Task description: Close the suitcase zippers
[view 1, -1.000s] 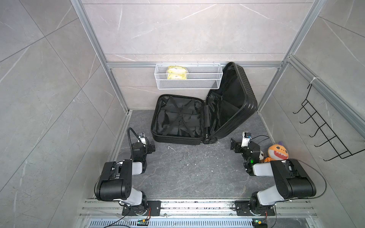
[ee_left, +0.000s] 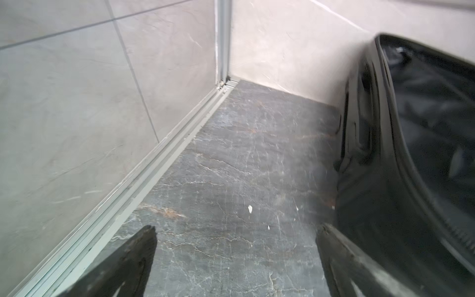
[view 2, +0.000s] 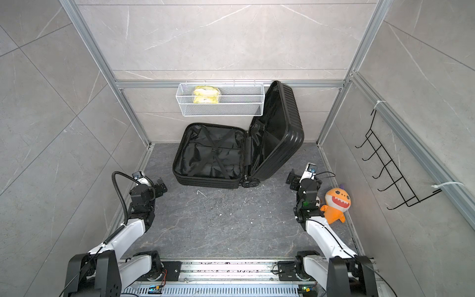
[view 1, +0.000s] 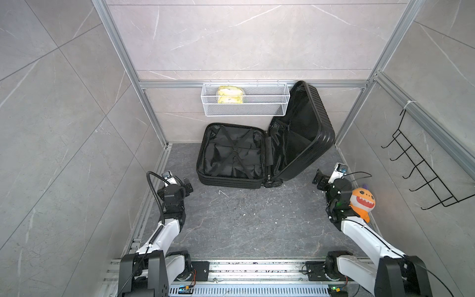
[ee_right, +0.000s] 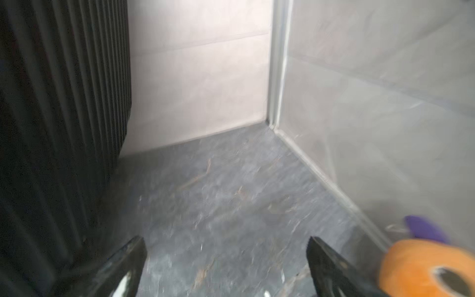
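Observation:
A black suitcase stands open at the back of the floor. Its base (view 1: pixel 232 182) lies flat, empty but for crossed straps, and its ribbed lid (view 1: pixel 321 116) leans up on the right. Zipper teeth run along the base rim (ee_left: pixel 420 183) in the left wrist view; no zipper pull can be made out. My left gripper is open, empty, to the left of the base and clear of it. On the other side my right gripper is open too, nothing between its fingers, right of the lid's outer face (ee_right: pixel 59 123).
On the back wall hangs a white wire basket (view 1: pixel 247 110) holding a yellow item (view 1: pixel 230 94). An orange plush toy (view 2: pixel 336 205) sits beside the right arm. A black hook rack (view 1: pixel 420 163) hangs on the right wall. The floor in front of the suitcase is free.
Both arms have stretched out from their folded pose. The left gripper has shifted left and a little back, the right gripper right and back. The suitcase has stayed put.

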